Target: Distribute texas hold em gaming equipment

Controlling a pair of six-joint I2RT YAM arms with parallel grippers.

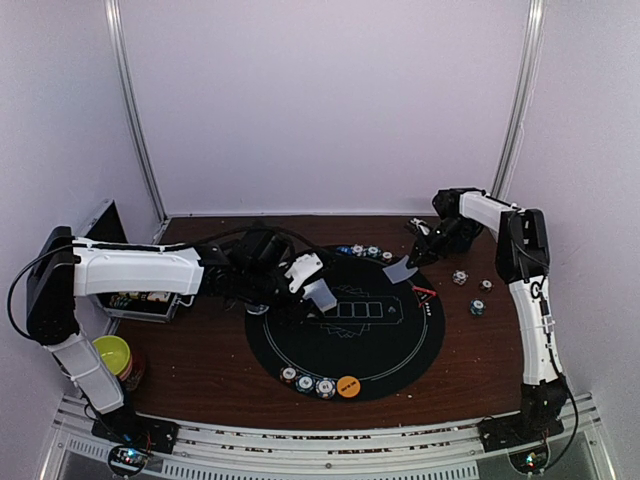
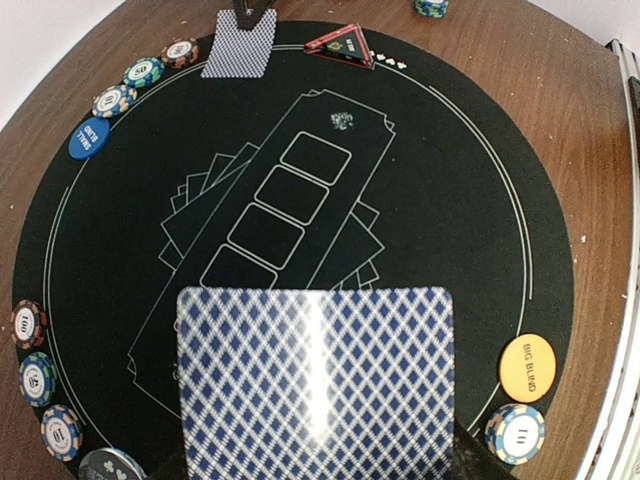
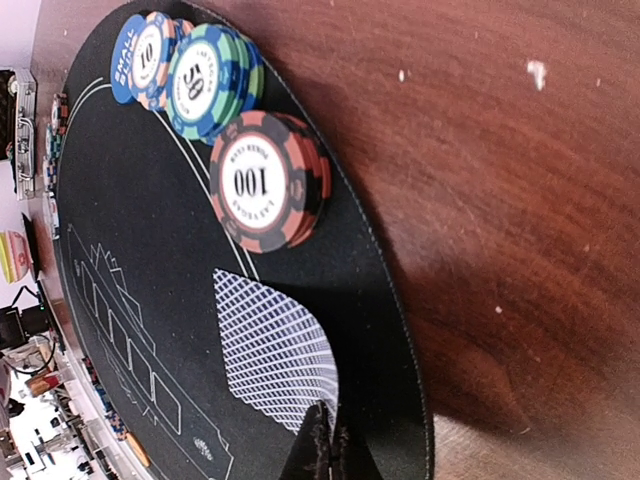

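In the left wrist view a blue-and-white checkered deck of cards (image 2: 316,385) fills the lower middle. My left gripper (image 1: 308,289) is shut on it, above the left part of the round black poker mat (image 1: 345,345). My right gripper is shut at the edge of a patterned playing card (image 3: 270,345), which bends slightly near the fingertips. That card is by the mat's far right rim, beside a stack of red 100 chips (image 3: 265,180). Whether the card touches the mat is hard to tell.
Chip stacks and a blue small blind button (image 2: 90,138) line the far rim. A yellow big blind button (image 1: 348,386) and chips stand at the near rim. A red triangular marker (image 2: 341,46) sits at the right. Loose chips (image 1: 477,307) lie on the right tabletop.
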